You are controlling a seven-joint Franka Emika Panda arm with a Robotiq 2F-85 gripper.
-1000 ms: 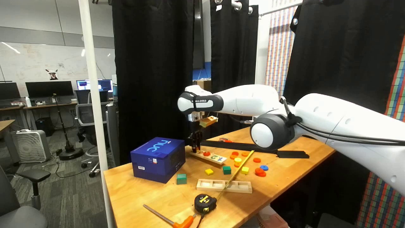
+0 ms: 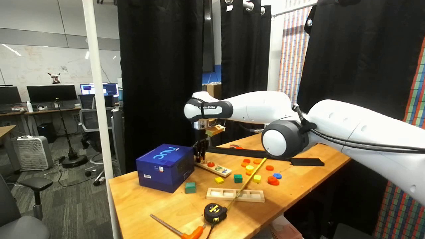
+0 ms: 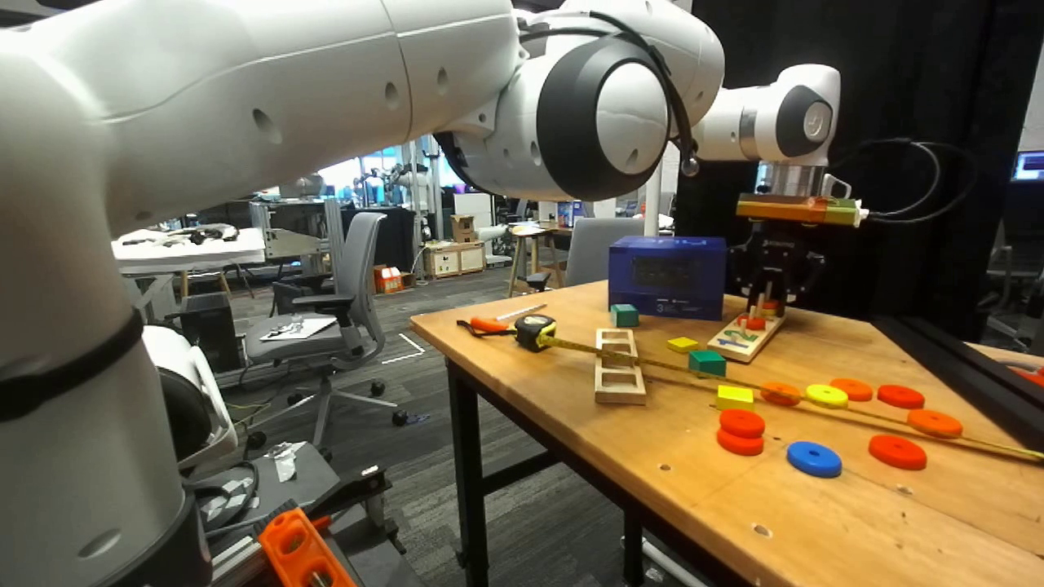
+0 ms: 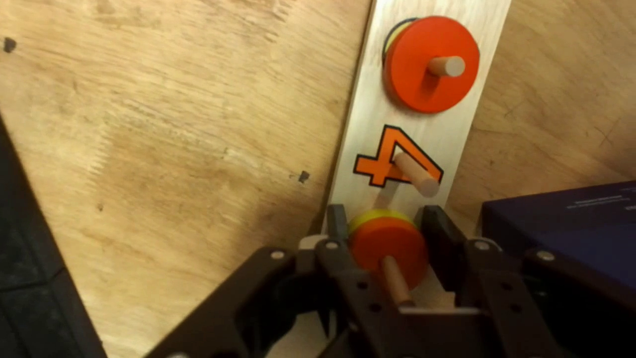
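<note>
A pale wooden peg board stretches away from my gripper in the wrist view. My fingers are shut on an orange-red disc with a yellow one under it, both around a peg at the board's near end. Beside the printed 4, a peg stands bare. Farther along, another orange-red disc sits around its peg, over a partly hidden yellow edge. In exterior view 2, my gripper is low over the board's far end, next to the blue box.
Loose discs, including a blue disc, lie across the table's right part. A stretched tape measure crosses a wooden tray. Green blocks, including one green block, and yellow pieces lie nearby. The blue box closely borders my gripper.
In exterior view 1, my gripper and the peg board have shifted left and slightly down together. The blue box has moved very slightly left. The loose pieces look unmoved.
</note>
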